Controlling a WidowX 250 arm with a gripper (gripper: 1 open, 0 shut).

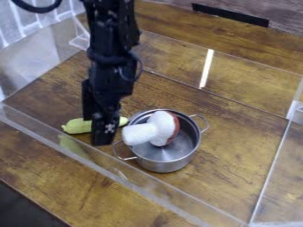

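A pale yellow-green corn-shaped object [78, 126] lies on the wooden table at the left of a steel pot [167, 160]. My black gripper [102, 129] is down over the right part of that object, its open fingers hiding some of it; whether they touch it I cannot tell. In the pot lies a white cylindrical object [142, 133] with a dark red thing [172, 124] behind it.
Clear plastic walls surround the work area, along the front-left, the back and the right. The wooden table [231, 106] is bare at the back and right of the pot.
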